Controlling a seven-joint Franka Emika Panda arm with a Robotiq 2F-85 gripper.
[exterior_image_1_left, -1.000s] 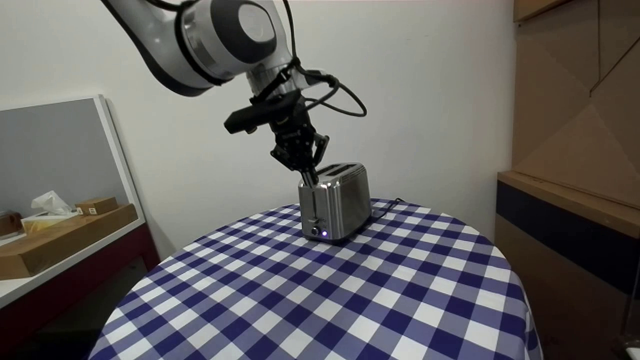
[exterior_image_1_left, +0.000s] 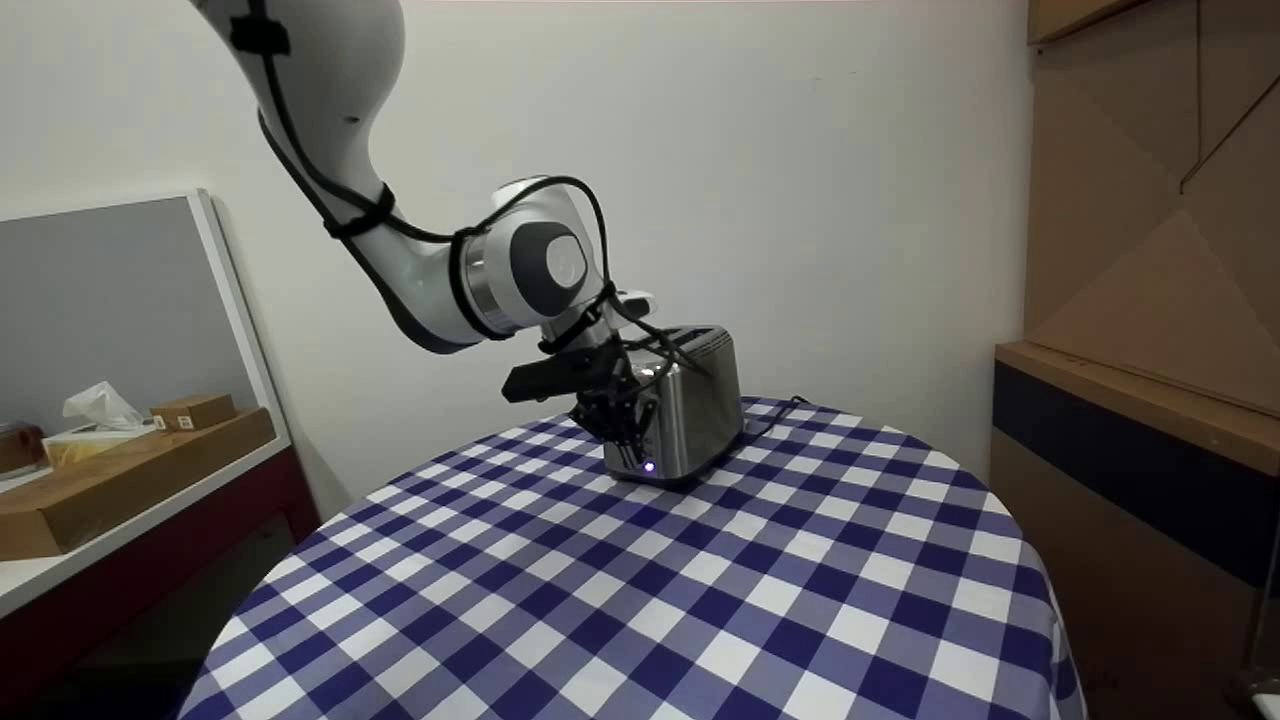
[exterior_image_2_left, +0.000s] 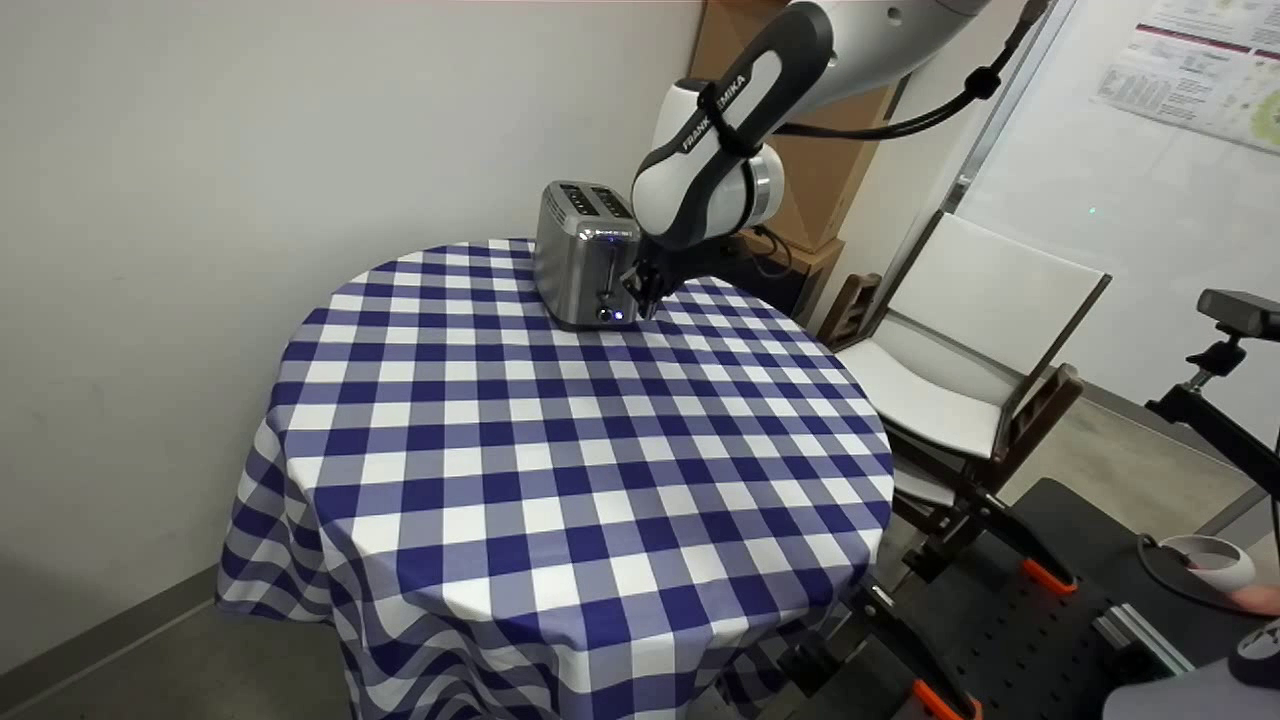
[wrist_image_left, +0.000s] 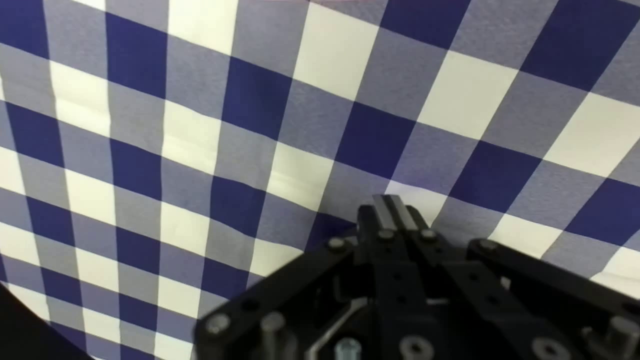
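Note:
A silver toaster (exterior_image_1_left: 708, 402) stands upright near the back of the round table, a small purple light glowing low on its front end. In the second exterior view, the toaster (exterior_image_2_left: 576, 270) shows two slots on top, both looking empty. My gripper is shut, its metal fingertips pressed together with only tablecloth visible beyond them. It points down low beside the toaster's front end, covering the lever area in the first exterior view; whether it touches the toaster I cannot tell. The wrist view does not show the toaster.
The checkered tablecloth (exterior_image_2_left: 516, 480) is clear in front of the toaster. Behind the toaster a black cord (exterior_image_1_left: 780, 414) trails toward the wall. Cardboard panels (exterior_image_1_left: 1140, 240) stand at the right, and a white chair (exterior_image_2_left: 948, 348) is beyond the table.
My shut gripper has come down from above the toaster's top front edge to low in front of its end face. The toaster stands in the same spot, its light lit in both.

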